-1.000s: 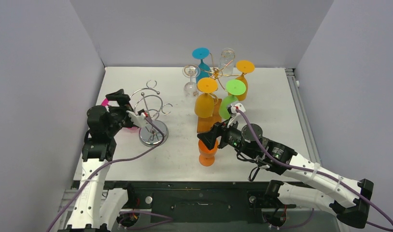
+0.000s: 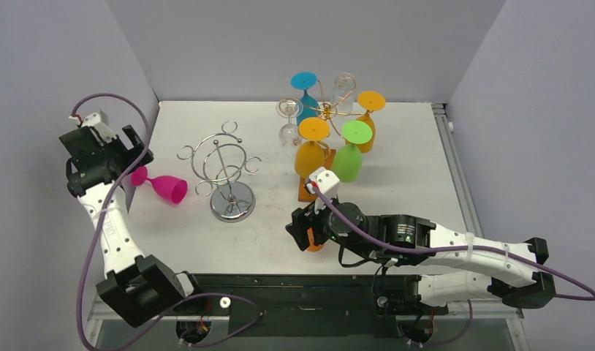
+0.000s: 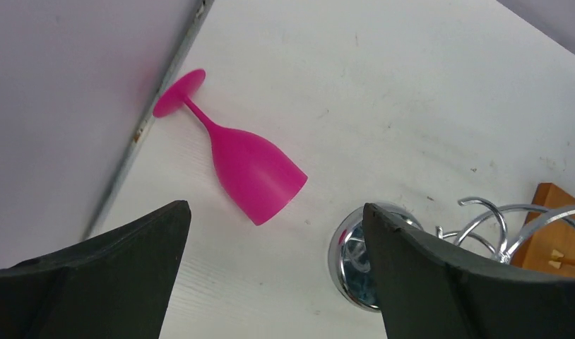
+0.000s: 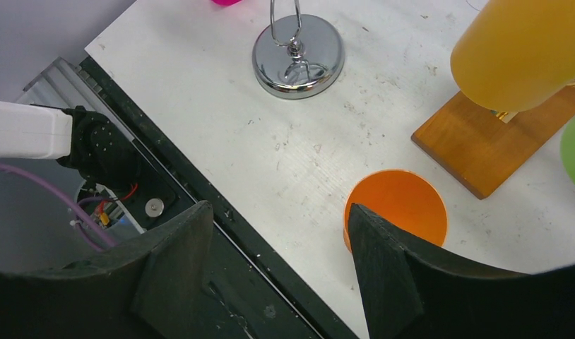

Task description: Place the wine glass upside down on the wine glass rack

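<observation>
A pink wine glass (image 2: 169,188) lies on its side at the left of the table, its foot at the left edge and its rim toward the silver rack. In the left wrist view the whole pink glass (image 3: 253,169) shows beyond my left gripper, whose fingers stand apart with nothing between them. The empty silver rack (image 2: 220,157) stands on a round base (image 2: 232,201) to the right of the pink glass. My right gripper is open. Near it an orange glass (image 4: 401,208) stands upright, partly hidden by a finger (image 4: 390,261).
Behind, a gold rack (image 2: 326,110) on a wooden base (image 4: 496,152) carries several upside-down glasses, among them a green one (image 2: 357,132) and a blue one (image 2: 304,82). The left wall (image 3: 44,106) borders the table closely. Between the silver rack and the front edge the table is bare.
My left arm has swung left and away from the silver rack, uncovering the pink glass, which has shifted and turned. My right gripper has moved slightly left and toward the front.
</observation>
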